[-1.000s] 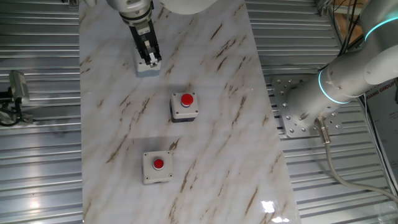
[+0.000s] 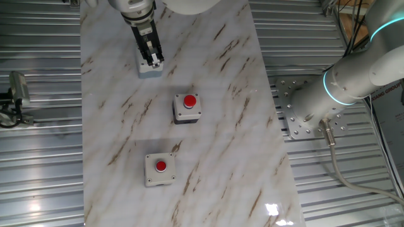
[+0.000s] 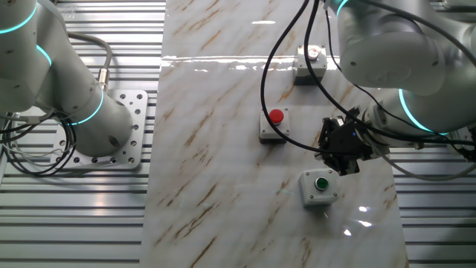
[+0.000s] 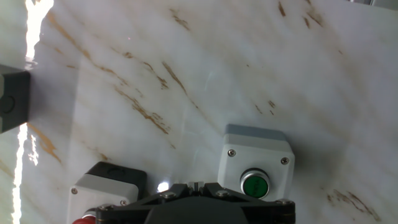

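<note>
A light grey box with a green button (image 4: 255,185) lies to the right of my gripper in the wrist view. My fingers appear to meet, and nothing shows between them. In exterior view 1 the gripper (image 2: 154,62) hangs over that grey box (image 2: 150,72) and hides its button. Exterior view 2 shows the green button (image 3: 321,183) uncovered, with the gripper (image 3: 336,154) just beside it; whether they touch cannot be told. A box with a red button (image 2: 189,101) sits mid-table, and a second red-button box (image 2: 160,169) stands nearer the front.
The marble-patterned tabletop (image 2: 227,151) is bare around the boxes. Its edges meet ribbed metal panels (image 2: 38,151). The arm's base (image 2: 315,104) stands beyond the right edge. Black cables (image 3: 265,82) loop across exterior view 2, passing in front of the middle box.
</note>
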